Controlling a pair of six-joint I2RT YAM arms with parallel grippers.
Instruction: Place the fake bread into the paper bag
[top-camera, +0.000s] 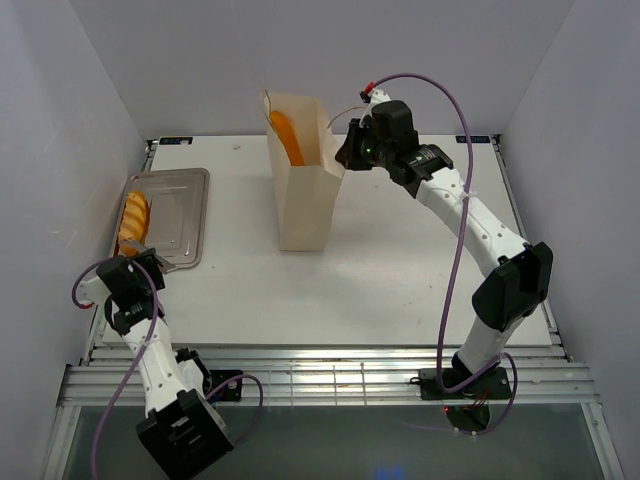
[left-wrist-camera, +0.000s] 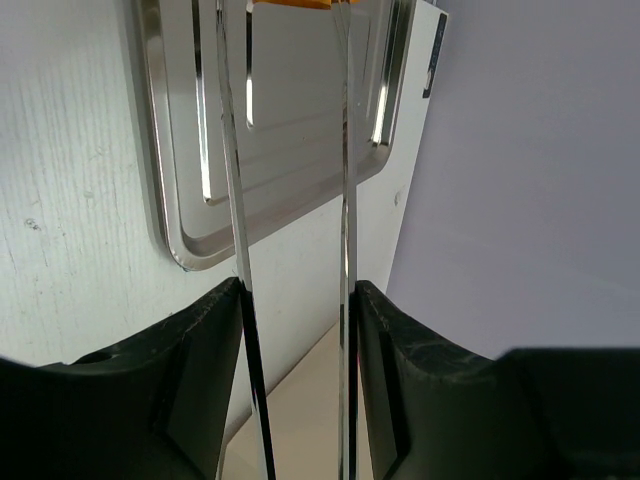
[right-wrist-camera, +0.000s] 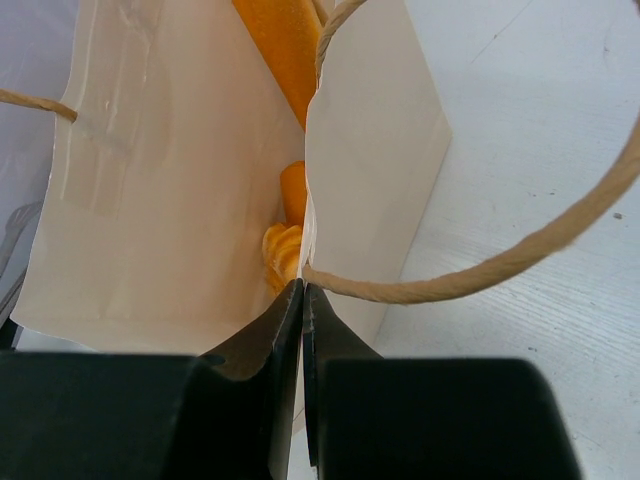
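A striped orange fake bread lies on the left side of the metal tray. My left gripper is open at its lower end; in the left wrist view only a sliver of bread shows at the fingertips. The paper bag stands upright at the middle back, holding a long orange bread and, in the right wrist view, smaller orange pieces. My right gripper is shut on the bag's rim at its right side.
The white table is clear at the right and across the front middle. Side walls stand close at both ends, the left one near my left arm. Rope handles arch over the bag's top.
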